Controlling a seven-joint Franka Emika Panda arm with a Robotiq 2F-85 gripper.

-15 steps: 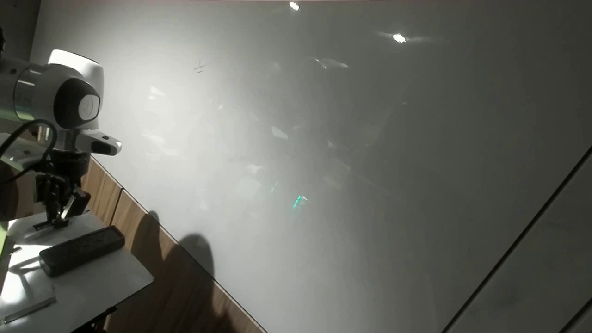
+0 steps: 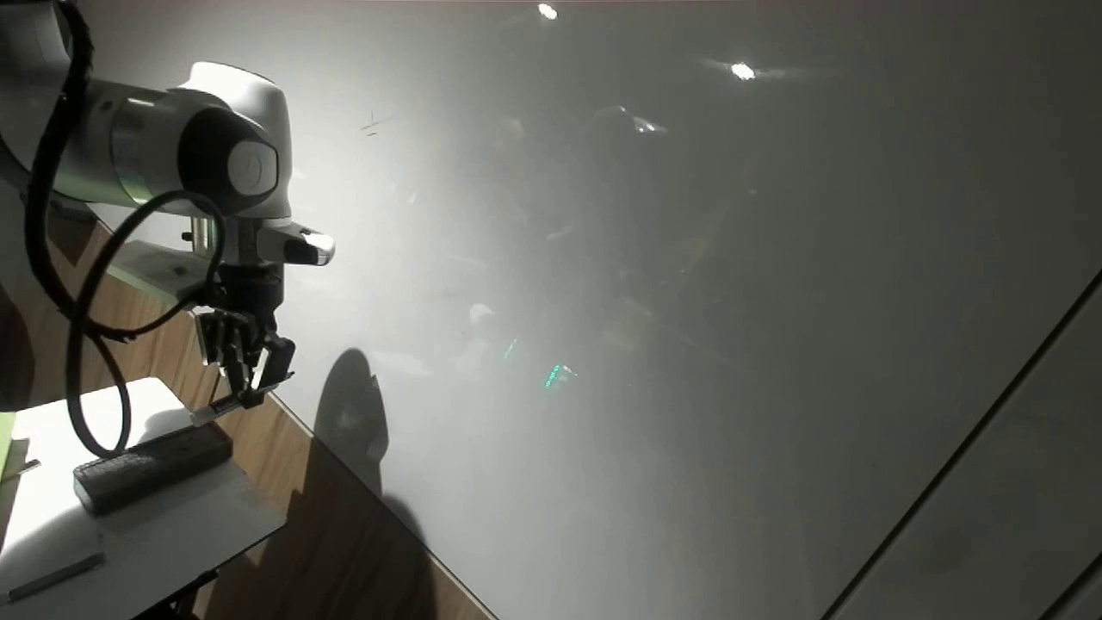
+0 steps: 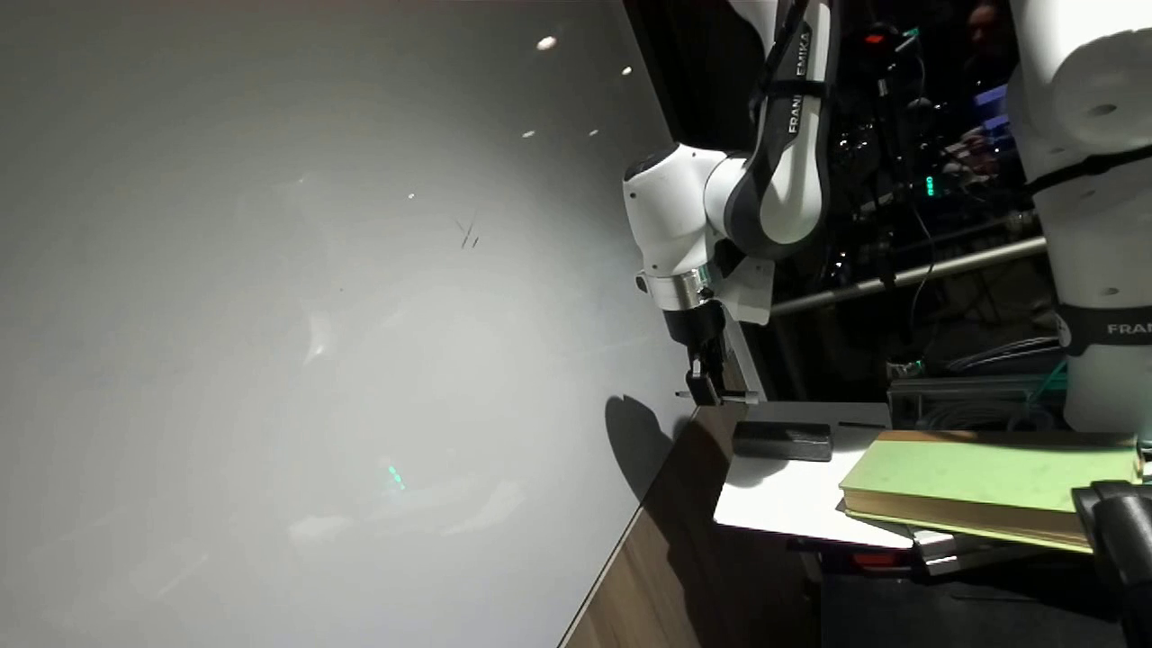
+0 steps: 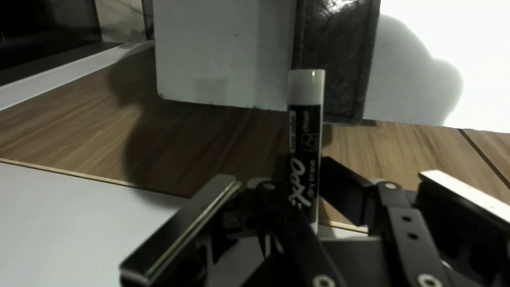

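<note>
An Expo dry erase marker (image 4: 306,129) with a white end and black label is held between the fingers of my gripper, which is shut on it. In exterior view 1 the gripper (image 2: 246,398) hangs near the whiteboard's lower left edge, with the marker (image 2: 215,412) sticking out sideways toward the small table. The whiteboard (image 2: 640,310) fills most of that view and carries a few short dark strokes (image 2: 374,126) at its upper left. Exterior view 2 has the gripper (image 3: 707,394) just off the board's lower right edge.
A dark eraser (image 2: 155,465) lies on the small white table (image 2: 207,527) below the gripper. Another thin marker-like stick (image 2: 57,577) rests near the table's front. A green book (image 3: 972,475) sits at the table's other side. Wood panelling (image 2: 341,537) runs beneath the board.
The arm has moved right and slightly up in exterior view 1, carrying the gripper from over the table toward the whiteboard. The eraser and the stick have not moved.
</note>
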